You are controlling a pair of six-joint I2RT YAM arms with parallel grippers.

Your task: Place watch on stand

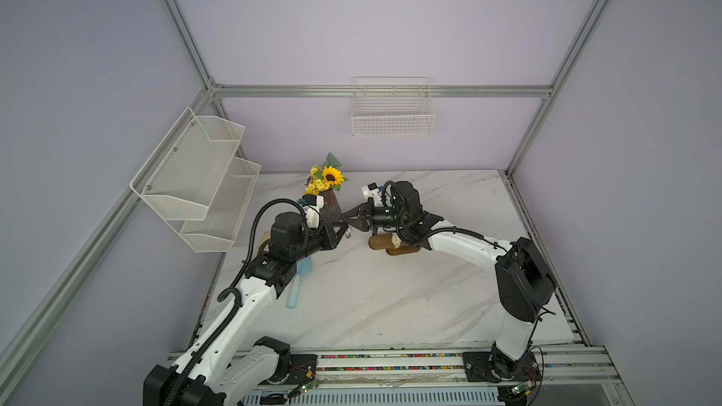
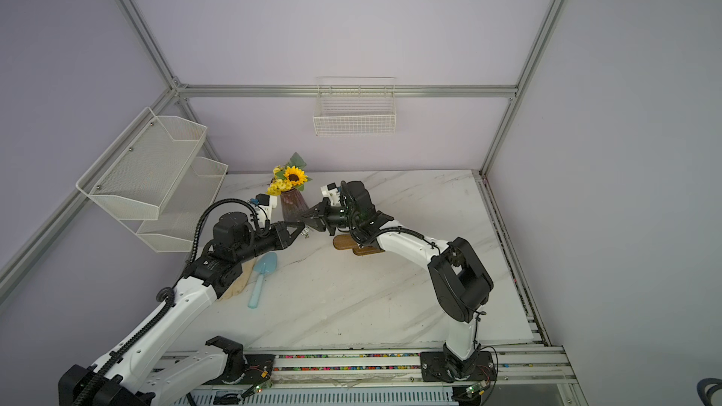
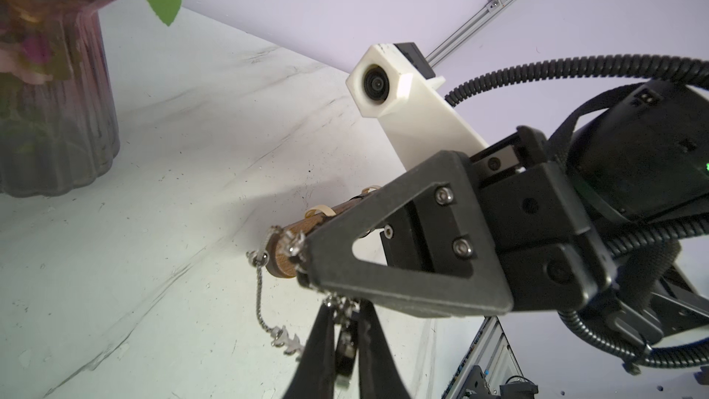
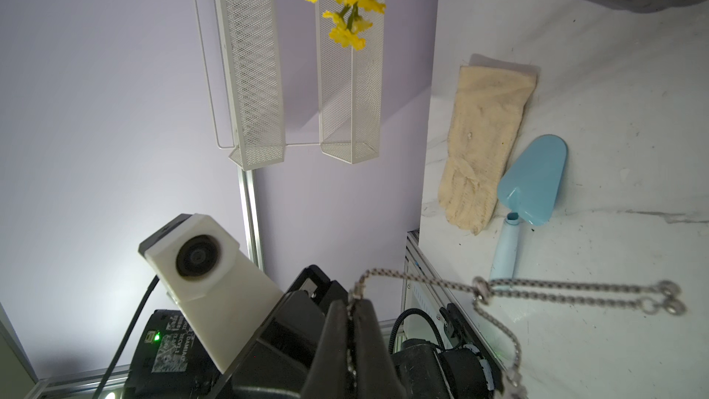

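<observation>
Both grippers meet in mid-air near the table's centre, beside the flower vase. My right gripper is shut on a thin silver chain [image 4: 561,288], which dangles from its fingertips with loops and charms. My left gripper is at the same chain, its fingertips close together around a piece of it below the right gripper; whether it grips is unclear. Wooden pieces [image 1: 381,241], apparently the stand, lie on the table beneath and behind the right gripper, largely hidden in the left wrist view. No watch face is distinguishable.
The glass vase with sunflowers [image 3: 51,103] stands behind the grippers. A blue trowel [image 4: 531,177] and a beige work glove [image 4: 483,140] lie at the left of the table. Mesh baskets [image 1: 195,173] hang on the walls. The front and right of the table are clear.
</observation>
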